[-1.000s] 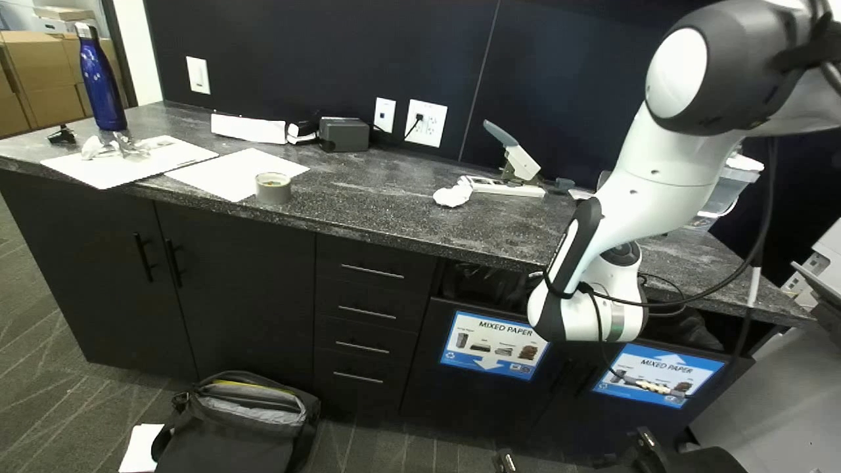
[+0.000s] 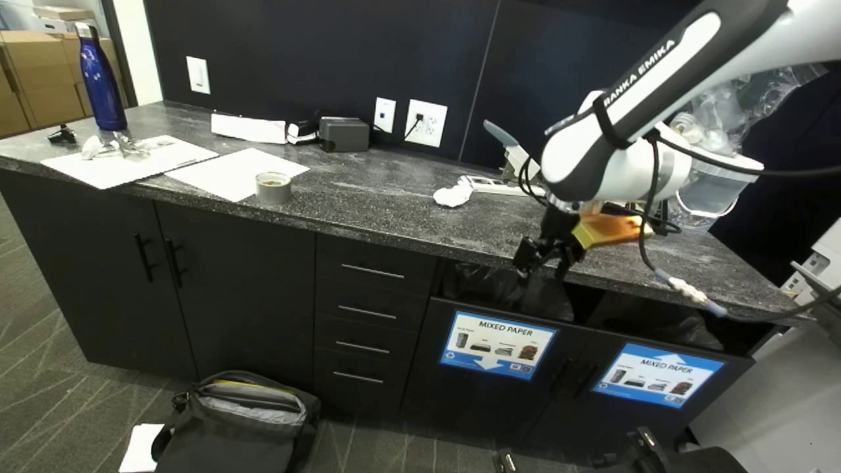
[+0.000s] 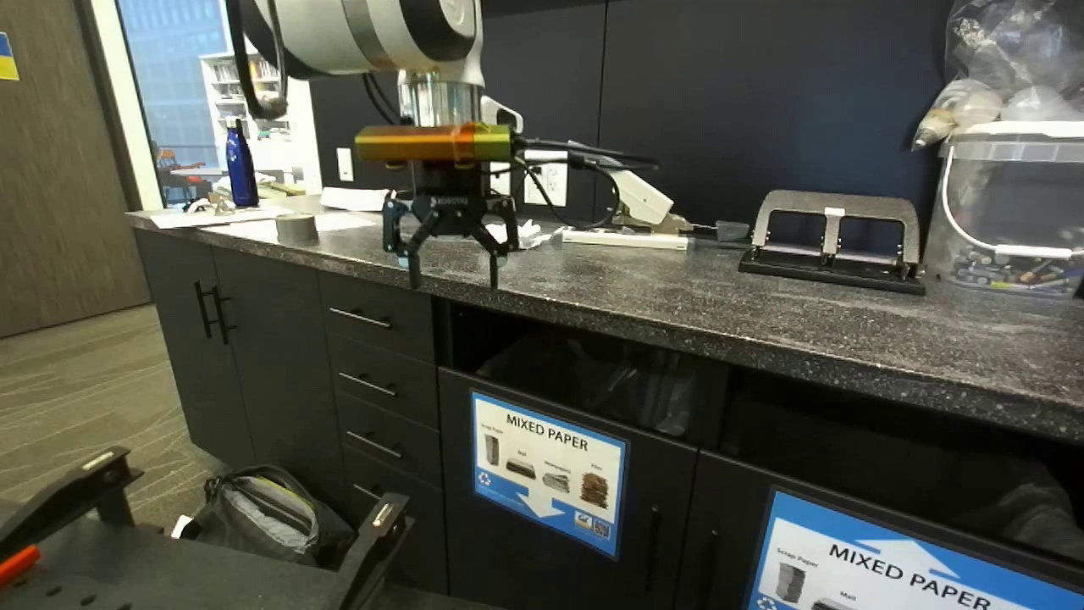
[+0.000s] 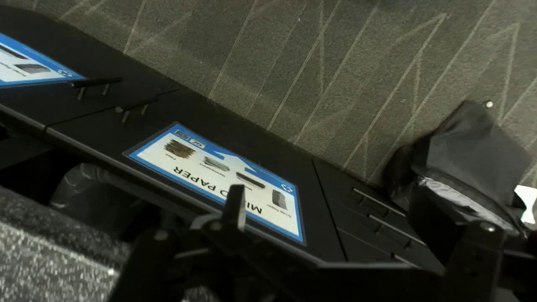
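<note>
My gripper (image 3: 454,285) hangs at the counter's front edge, fingers pointing down and spread apart, with nothing between them. In exterior view 1 the gripper (image 2: 544,268) is in front of the left paper-bin opening. The wrist view looks down past a dark finger (image 4: 235,204) onto the cabinet fronts and carpet. On the counter (image 2: 378,209) behind the gripper lies a crumpled white paper (image 2: 453,194), beside a white stapler-like device (image 2: 516,165) with its arm raised. A grey tape roll (image 2: 273,188) sits farther left near the front edge.
A black hole punch (image 3: 835,244) and a clear bucket (image 3: 1006,213) stand at the counter's right. Paper sheets (image 2: 244,169) and a blue bottle (image 2: 101,83) are at the left end. Below are drawers and a bag (image 2: 236,418) on the floor.
The arm has risen from low in front of the bins to above the counter edge. The gripper, hidden from exterior view 1 before, now shows there pointing down. The counter objects have not moved.
</note>
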